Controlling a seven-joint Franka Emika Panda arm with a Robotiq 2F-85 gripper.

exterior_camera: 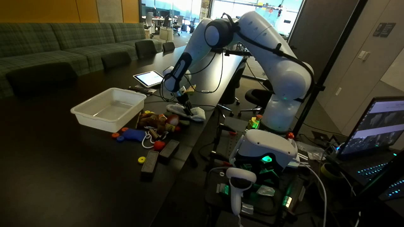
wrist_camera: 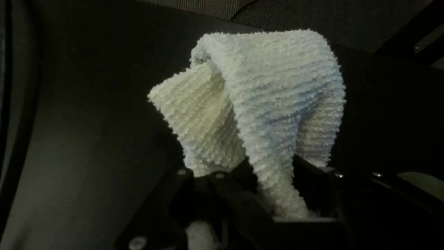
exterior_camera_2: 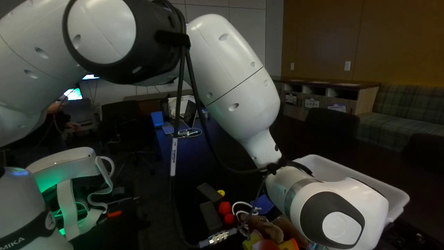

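Note:
A pale ribbed cloth [wrist_camera: 279, 83] fills the middle of the wrist view, folded over itself, with one end running down between the dark fingers of my gripper. The fingers are shut on that end. In exterior view 1 the same cloth [exterior_camera: 197, 114] is spread low at the table's right edge, on both sides of my gripper [exterior_camera: 188, 111], and seems to rest on the tabletop. Exterior view 2 hides both cloth and fingers behind the arm's wrist.
An empty white bin [exterior_camera: 108, 107] stands left of the gripper. Between bin and table edge lie several toys, among them a blue one [exterior_camera: 133, 134], and two dark grey blocks [exterior_camera: 150, 162]. A tablet [exterior_camera: 148, 78] lies farther back. The table's near left is bare.

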